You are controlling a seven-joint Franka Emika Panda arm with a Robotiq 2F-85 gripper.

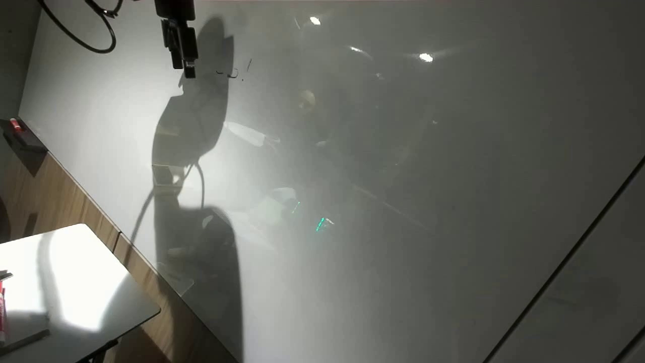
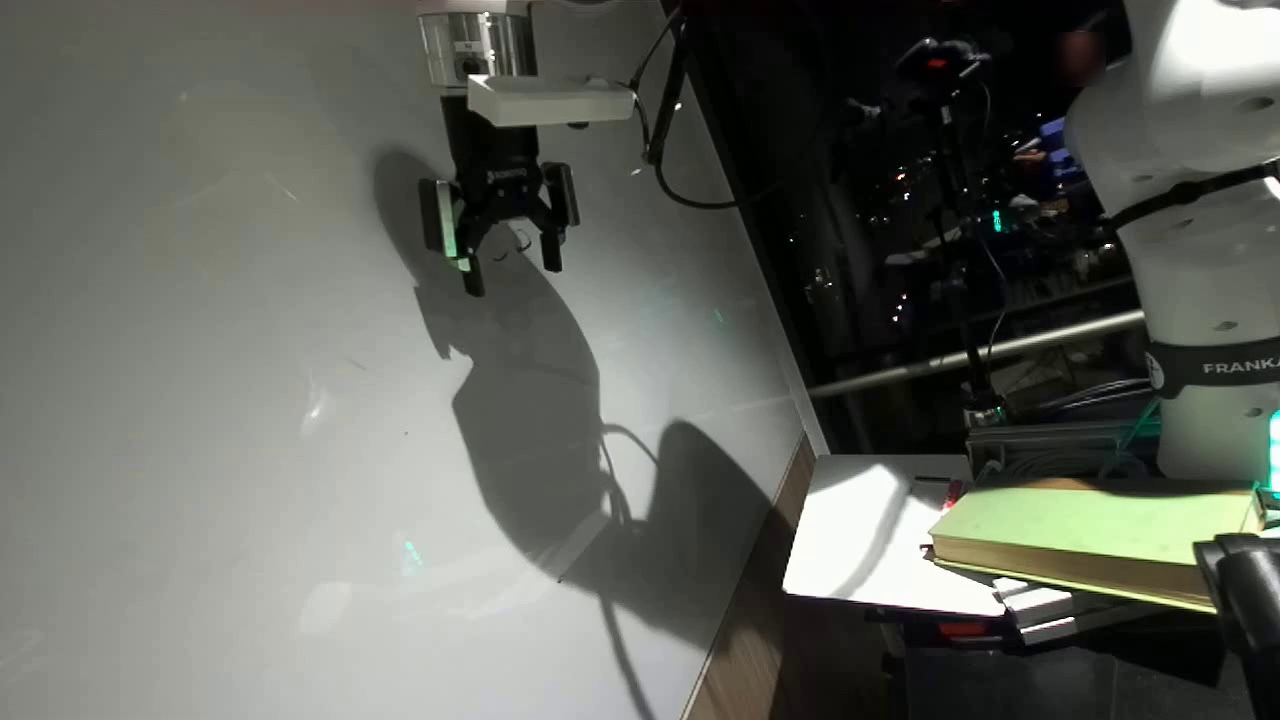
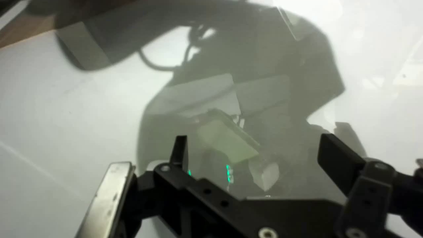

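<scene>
My gripper (image 2: 513, 274) stands open over the whiteboard (image 2: 240, 480), with nothing between its fingers. In the wrist view the two dark fingers (image 3: 181, 152) are wide apart, and only glossy board with shadow and reflections shows behind them. A few small black marks (image 1: 232, 75) are on the board, just right of the gripper (image 1: 185, 69) in exterior view 1. Those marks are partly hidden behind the gripper in exterior view 2. A red marker (image 1: 2, 314) lies on the small white table (image 1: 84, 272), cut off by the left edge.
Another red item (image 1: 16, 125) sits on a dark ledge (image 1: 27, 140) at the board's left edge. In exterior view 2, a thick green-covered book (image 2: 1092, 528) rests by the white table (image 2: 840, 528), near the arm's base. Most of the board is clear.
</scene>
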